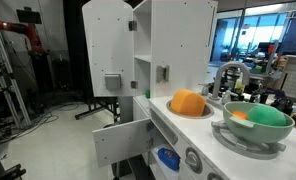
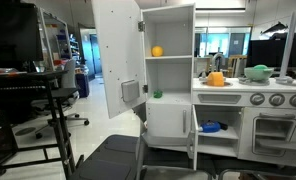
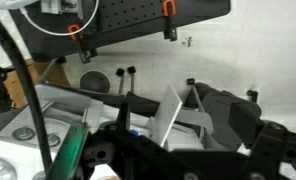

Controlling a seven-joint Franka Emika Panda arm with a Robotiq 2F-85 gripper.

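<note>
In the wrist view my gripper is open, its two dark fingers wide apart. Between them, farther down, the open white lower door (image 3: 165, 116) of the toy kitchen shows. No object is seen held. Inside the lower cabinet lies a blue item (image 1: 168, 158), also visible as a blue shape (image 2: 212, 127) from the front. An orange cup-like object (image 1: 188, 103) rests in the sink. At the counter's near end, a green bowl (image 1: 269, 119) sits in a grey pan (image 1: 250, 148), with something orange beside it. Neither exterior view clearly shows the gripper.
The tall upper door (image 2: 118, 55) stands swung open. An orange ball (image 2: 156, 51) is on the upper shelf, and a small green item (image 2: 157, 95) lies lower down. Dark mats (image 2: 110, 158) cover part of the floor. Open floor (image 1: 58, 145) lies left of the kitchen.
</note>
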